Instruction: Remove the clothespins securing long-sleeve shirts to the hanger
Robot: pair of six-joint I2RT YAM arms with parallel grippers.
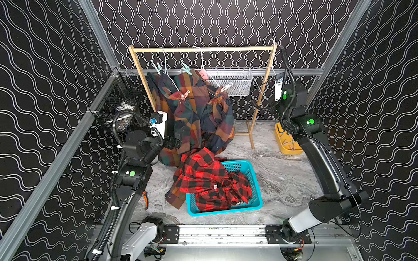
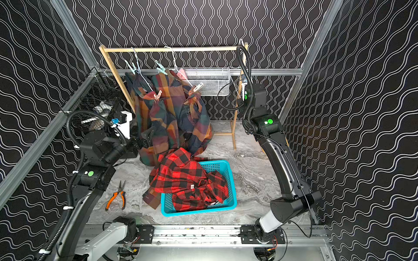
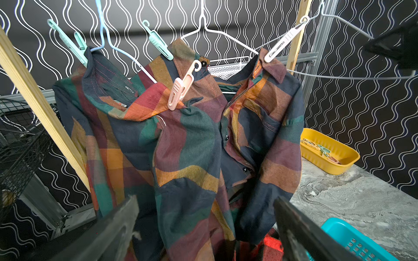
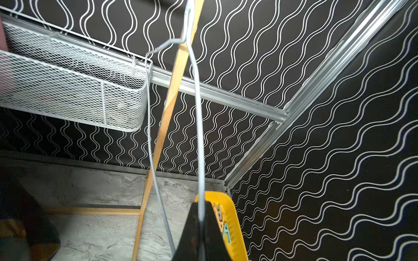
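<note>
Plaid shirts (image 1: 191, 113) hang on the wooden rack (image 1: 202, 49) with several clothespins: mint ones (image 3: 159, 42) at the upper back, a pink one (image 3: 180, 87) on the middle collar, a white one (image 3: 285, 41) on the right shirt. My left gripper is open below and facing the shirts, nothing between its fingers. My right gripper is shut at the rack's right end, on a white wire hanger (image 4: 198, 108) without a shirt, as far as the right wrist view shows.
A cyan basket (image 1: 257, 187) holds red checked and other shirts at front centre. A yellow tray (image 1: 290, 148) of clothespins stands at right. A white mesh basket (image 4: 104, 104) hangs behind. Orange pliers (image 2: 115, 198) lie front left.
</note>
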